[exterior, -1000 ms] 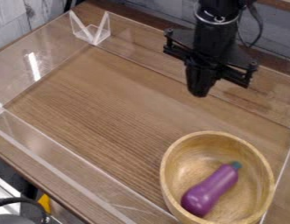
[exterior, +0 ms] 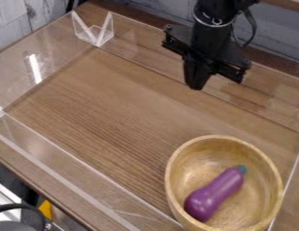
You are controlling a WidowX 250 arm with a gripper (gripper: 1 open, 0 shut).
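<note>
My black gripper point(exterior: 198, 79) hangs high over the back right of the wooden surface, its fingers pointing down and shut, with nothing visible between them. In the front right corner a yellow bowl point(exterior: 185, 164) holds a purple eggplant-like object point(exterior: 214, 194) with a small green tip, lying at a slant inside it.
The middle and left of the wooden surface point(exterior: 91, 126) are bare. Clear plastic walls point(exterior: 34, 68) line the left edge, and a clear folded piece point(exterior: 94, 27) stands at the back left.
The gripper has moved slightly up and to the left, away from the bowl. The bowl and the purple object look unchanged.
</note>
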